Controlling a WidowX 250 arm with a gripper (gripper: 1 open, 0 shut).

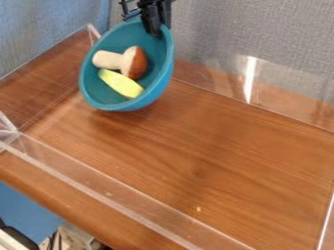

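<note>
My gripper point(152, 20) is at the top centre, shut on the rim of a teal bowl point(154, 86). The bowl is tilted toward the camera at the back left of the wooden surface. Inside it lie a toy mushroom point(111, 61) with a pale stem and brown cap, and a yellow oblong item point(121, 83) below it.
The wooden surface point(196, 166) is clear in the middle and right. Clear low walls run along its edges, and grey and blue padded walls point(248, 34) stand behind.
</note>
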